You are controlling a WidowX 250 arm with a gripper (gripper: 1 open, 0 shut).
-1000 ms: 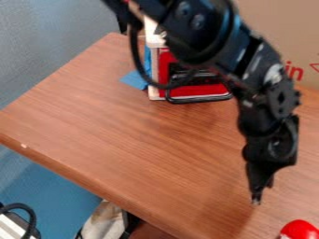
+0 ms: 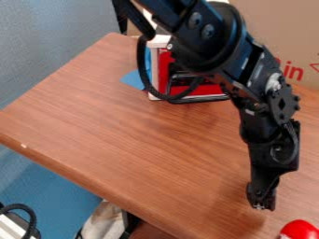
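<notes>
My black arm comes down from the top over the right half of the wooden table. Its gripper [image 2: 262, 198] points straight down, low over the table near the right side; whether it is open or shut is unclear. A red object [image 2: 299, 231] is cut off at the bottom right corner, just below and right of the gripper.
A red and white box-like object [image 2: 174, 84] with a blue cloth [image 2: 133, 79] stands at the back, partly behind the arm. A cardboard box [image 2: 293, 37] is at the back right. The table's left and centre are clear; its edge runs along the lower left.
The arm has shifted slightly, and the gripper now sits a little lower in the view than one second ago. The objects around it look unmoved.
</notes>
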